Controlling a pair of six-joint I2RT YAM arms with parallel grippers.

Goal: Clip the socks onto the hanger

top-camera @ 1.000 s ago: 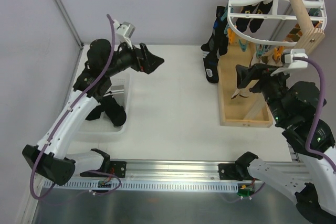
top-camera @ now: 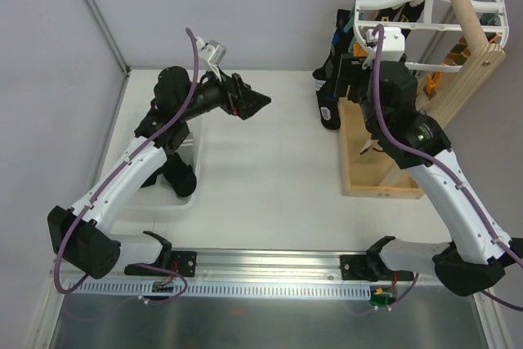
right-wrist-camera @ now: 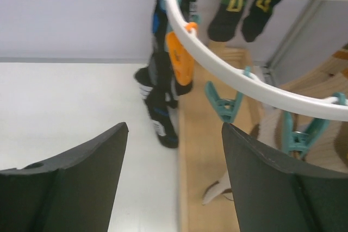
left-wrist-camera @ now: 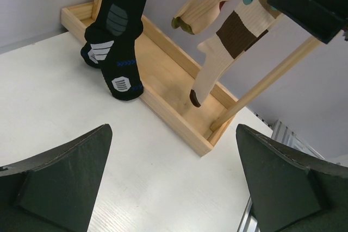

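The white round hanger (top-camera: 439, 65) is at the top right, with colored clips around its rim. Black socks (left-wrist-camera: 117, 42) hang from its left side; the orange clip (right-wrist-camera: 176, 55) is near their upper part. Beige and brown socks (left-wrist-camera: 239, 31) hang farther right. Two teal clips (right-wrist-camera: 224, 104) on the near rim show in the right wrist view, the left one with no sock in it. My right gripper is just below and in front of the rim, fingers apart and empty. My left gripper (top-camera: 260, 104) stands open over the table's middle left. A dark sock (top-camera: 176, 173) lies in the white tray.
The white tray (top-camera: 163, 203) sits under my left arm. A wooden stand with a shallow base (top-camera: 355, 177) and slanted post (left-wrist-camera: 266, 80) holds the hanger at the right. The white table between (top-camera: 270, 185) is clear.
My right arm has swung back and a little left, to the hanger's near rim. The left gripper has shifted slightly right. The hanging socks look unmoved.
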